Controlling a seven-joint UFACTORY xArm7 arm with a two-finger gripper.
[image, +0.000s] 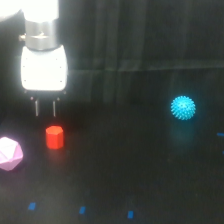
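A red block with a faceted outline rests on the dark surface at the left. Above it and slightly to its left is my gripper, pointing down. Its two thin fingers stand apart with only dark background between them, so it is open. The right finger is almost in line with the block's top, and I cannot tell how far apart in depth they are. A pink faceted ball lies at the left edge. Far to the right sits a spiky light-blue ball.
Small blue marks dot the surface along the front, and another blue mark is at the right edge. A dark curtain hangs behind. Between the red block and the blue ball the surface is clear.
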